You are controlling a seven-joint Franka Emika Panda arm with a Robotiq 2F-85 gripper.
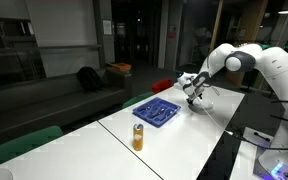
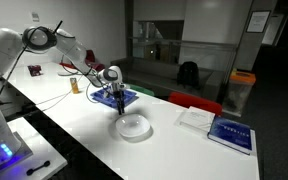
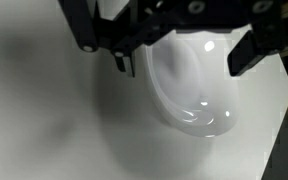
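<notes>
A shallow white bowl (image 2: 133, 127) rests on the white table, with its near side well visible in exterior view 2. My gripper (image 2: 120, 112) stands open at the bowl's rim on the side toward the blue rack. In the wrist view the bowl (image 3: 189, 85) lies below and between the spread fingers; one dark finger (image 3: 248, 53) reaches over the bowl's inside, while the other is at its outer side. No grasped object shows between them. From exterior view 1 the arm partly hides the bowl (image 1: 202, 103).
A blue rack (image 1: 157, 112) lies beside the arm. An orange bottle (image 1: 138, 137) stands farther along the table. At the far end in exterior view 2 are a white book (image 2: 196, 118) and a dark blue book (image 2: 231, 134). Table in front of the bowl is clear.
</notes>
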